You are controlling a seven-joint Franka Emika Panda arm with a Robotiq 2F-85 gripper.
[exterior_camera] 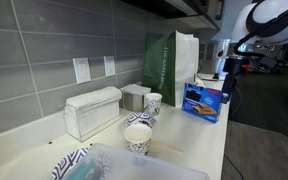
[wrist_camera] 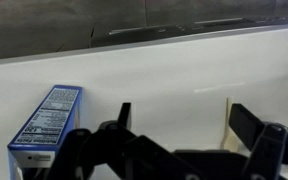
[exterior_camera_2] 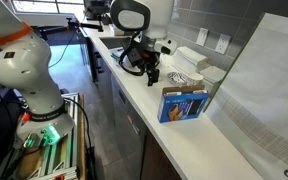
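Observation:
My gripper is open above the white counter [wrist_camera: 164, 80], with nothing between its fingers in the wrist view. A blue box with a food picture [exterior_camera: 201, 102] stands on the counter near the arm. In the second exterior view the same box [exterior_camera_2: 184, 105] stands upright, nearer that camera than the gripper [exterior_camera_2: 146, 70]. From the wrist, the box [wrist_camera: 50, 120] lies left of the fingers, apart from them. A thin pale stick [wrist_camera: 227, 122] rests on the counter near the right finger.
A patterned paper cup [exterior_camera: 138, 138], a patterned plate [exterior_camera: 134, 120] and a clear plastic bin [exterior_camera: 134, 165] occupy the counter's near part. A white container [exterior_camera: 92, 112] and a green bag [exterior_camera: 164, 68] stand along the wall. The counter's front edge [wrist_camera: 144, 42] borders dark drawers.

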